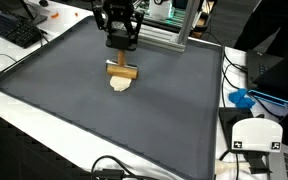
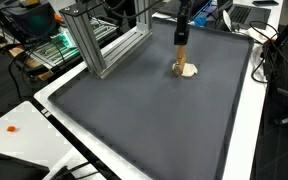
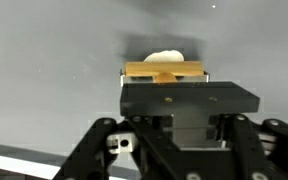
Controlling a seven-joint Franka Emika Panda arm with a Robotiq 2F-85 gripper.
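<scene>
A small roller [image 1: 122,71] with a wooden cylinder and an orange handle [image 1: 122,58] stands upright under my gripper [image 1: 122,49], which is shut on the handle. Below the cylinder, a flat cream-coloured piece [image 1: 119,84], perhaps dough, lies on the grey table. In exterior view 2, the handle [image 2: 182,53] rises from beside the cream piece [image 2: 190,70]. From the wrist, the cylinder [image 3: 164,69] runs crosswise between wire ends, with part of the cream piece [image 3: 165,57] showing beyond it. Whether the cylinder presses on the piece is hard to tell.
Around the piece the grey table [image 1: 154,115] is mostly clear. A silver metal frame [image 2: 109,45] stands along one table edge. A keyboard [image 1: 12,28] and a blue object [image 1: 242,99] lie outside the tabletop.
</scene>
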